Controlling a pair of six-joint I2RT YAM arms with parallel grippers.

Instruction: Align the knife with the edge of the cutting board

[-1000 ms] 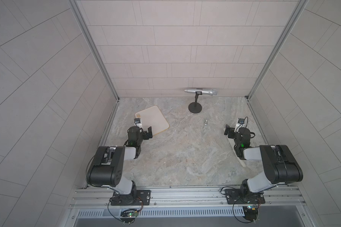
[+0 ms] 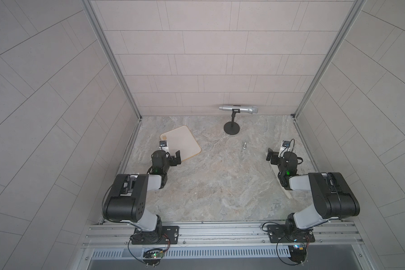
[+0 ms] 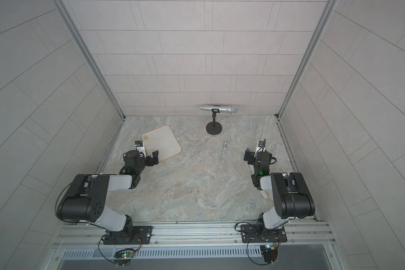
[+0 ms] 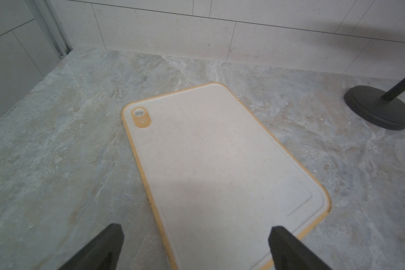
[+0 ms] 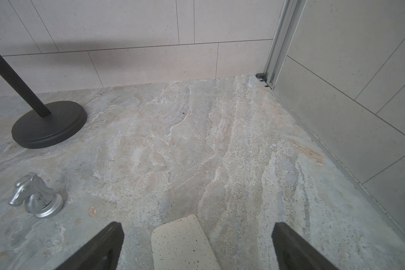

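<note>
The cutting board (image 4: 220, 148), cream with a tan rim, lies flat and askew at the back left of the table. My left gripper hangs over its near part, open and empty. On the right, a long pale speckled object, apparently the knife (image 5: 183, 245), lies on the table well apart from the board. The right arm covers most of it from above; one pale end of the knife (image 2: 288, 194) shows toward the front. My right gripper is open above its far end, with nothing between the fingers.
A silver microphone (image 2: 238, 109) rests on a black stand (image 2: 231, 127) at the back centre. A small silver horse-head piece (image 5: 36, 196) stands left of my right gripper. Bare table (image 2: 220, 180) fills the middle and front.
</note>
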